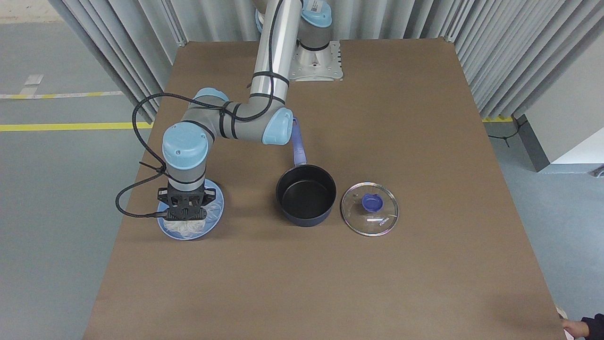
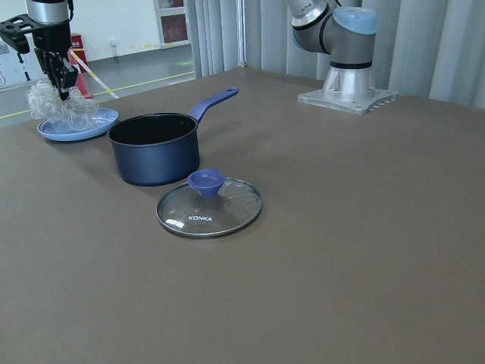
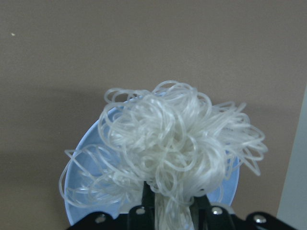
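Note:
A blue plate (image 1: 209,224) at the table's left side holds a tangle of translucent white noodle-like strands (image 3: 168,139). My black gripper is over the plate, shut on a bundle of these strands, which rise in a bunch above the plate in the camera left view. A dark blue saucepan (image 2: 155,163) with a lilac handle stands to the right of the plate, empty inside in the front view. Right of it lies a glass lid (image 1: 371,224) with a blue knob.
The brown table (image 1: 430,255) is clear at the front and right. The robot's base (image 1: 317,68) is at the back. A person's hand (image 1: 572,327) is at the lower right edge, and the table's left edge is near the plate.

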